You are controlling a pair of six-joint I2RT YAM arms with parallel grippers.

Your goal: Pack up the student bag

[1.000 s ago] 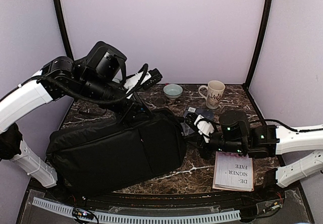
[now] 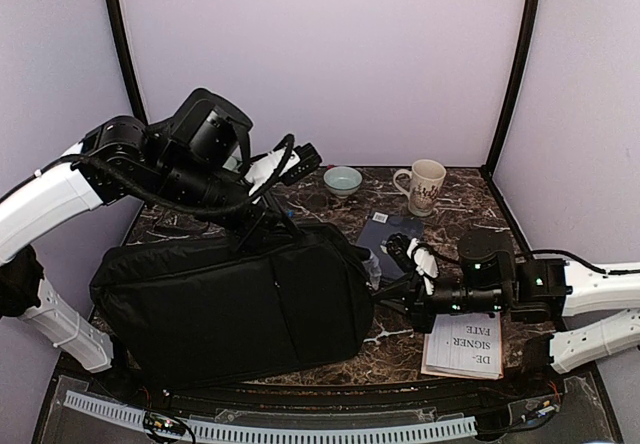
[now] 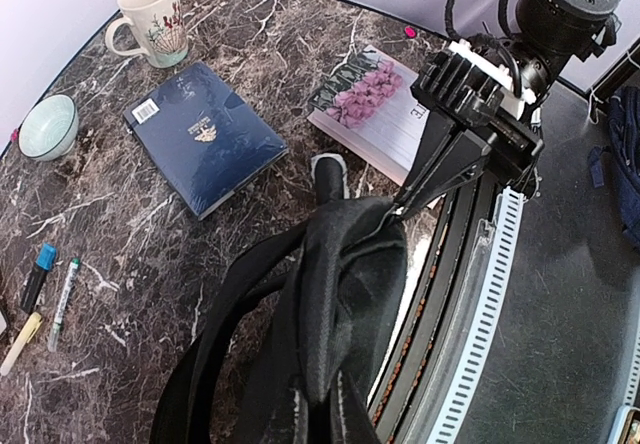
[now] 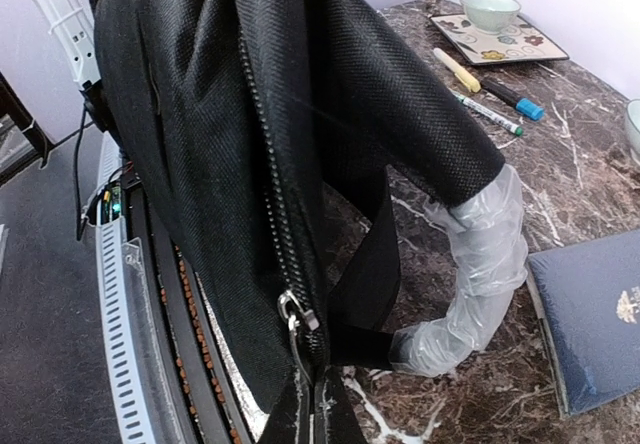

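The black bag [image 2: 220, 314] stands on the marble table's near left, a plastic-wrapped handle [image 4: 470, 264] hanging from it. My left gripper, high on the bag in the top view, is shut on its black fabric. At the bag's right end my right gripper is shut at the zipper pull [image 4: 298, 319], whose thin tab runs down between the fingertips. Beyond lie a blue book [image 3: 205, 134] and a book with pink flowers [image 3: 360, 99], lettered on its cover in the top view.
At the back are a mug [image 2: 424, 186], a bowl [image 2: 342, 180] and a square plate with a bowl [image 4: 495, 49]. Markers [image 3: 38, 274] lie left of the blue book. The table's front edge and rail run close beside the bag.
My right gripper and the bag's right end have shifted toward the front since a second ago. My left arm has dipped slightly.
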